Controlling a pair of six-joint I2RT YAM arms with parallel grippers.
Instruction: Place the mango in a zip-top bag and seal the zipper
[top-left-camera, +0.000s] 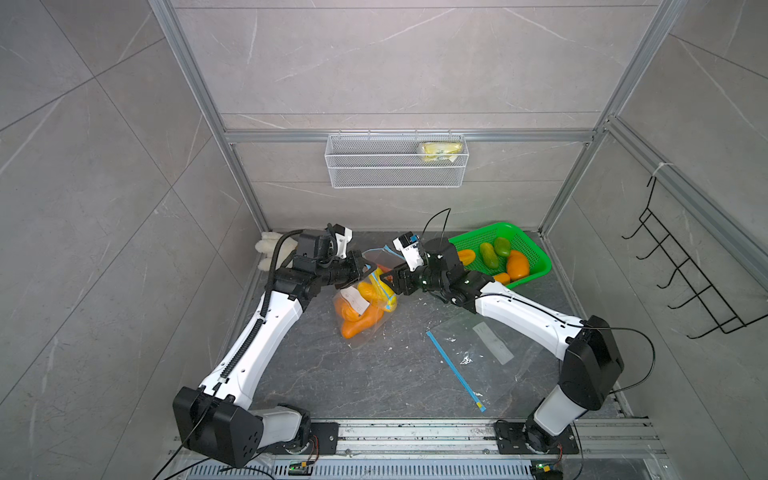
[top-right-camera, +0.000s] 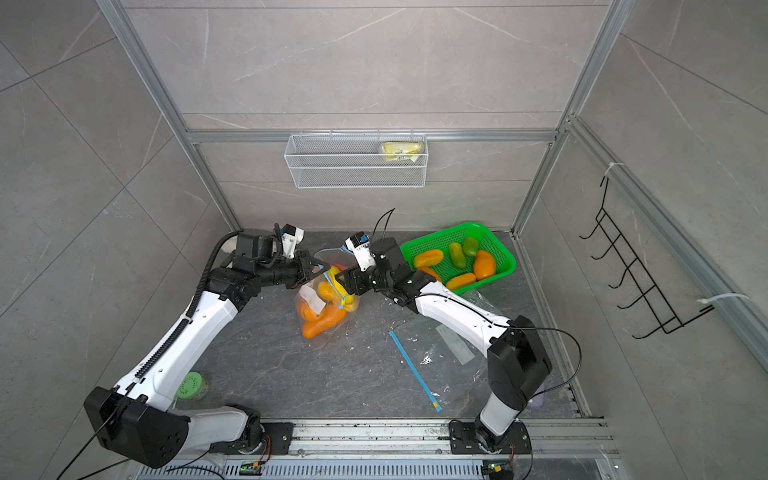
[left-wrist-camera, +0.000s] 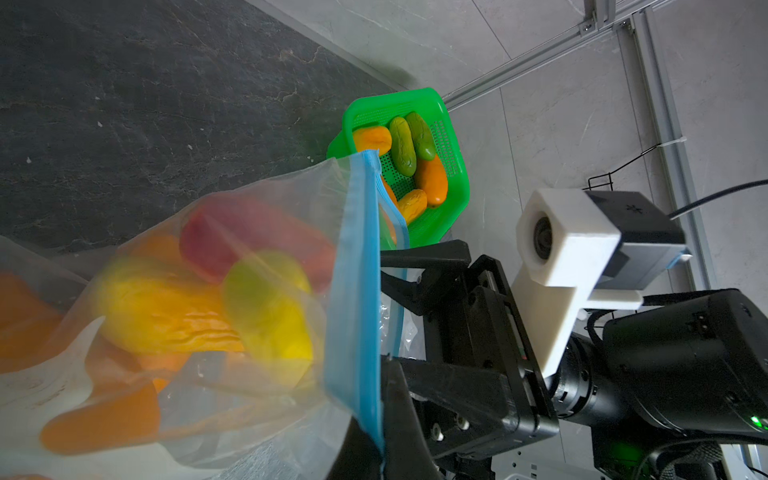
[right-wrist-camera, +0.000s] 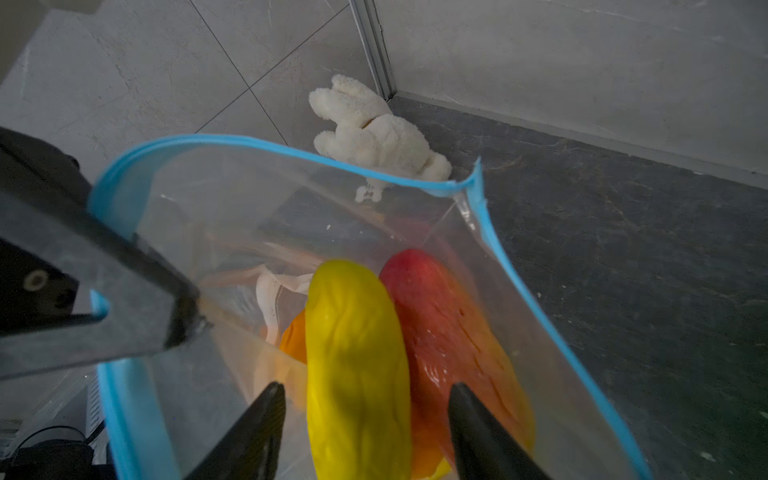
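Note:
A clear zip bag with blue edges (right-wrist-camera: 544, 320) holds several fruits, among them an orange one (top-left-camera: 359, 321) and a red one (right-wrist-camera: 432, 336). A yellow mango (right-wrist-camera: 356, 368) sits inside the open mouth, between my right gripper's blurred fingertips (right-wrist-camera: 360, 416); whether they touch it is unclear. In the top views my right gripper (top-left-camera: 388, 276) is over the bag's mouth (top-right-camera: 336, 251). My left gripper (top-left-camera: 360, 269) is shut at the bag's rim, seen beside the blue zipper (left-wrist-camera: 369, 264) in the left wrist view; whether film is between its fingers is unclear.
A green basket (top-left-camera: 534, 248) with mangoes stands at the back right. An empty bag (top-left-camera: 504, 368) lies front right. A white plush toy (right-wrist-camera: 384, 140) is at the back left, and a wire rack (top-left-camera: 396, 172) hangs on the back wall. The front middle table is clear except for a long blue strip.

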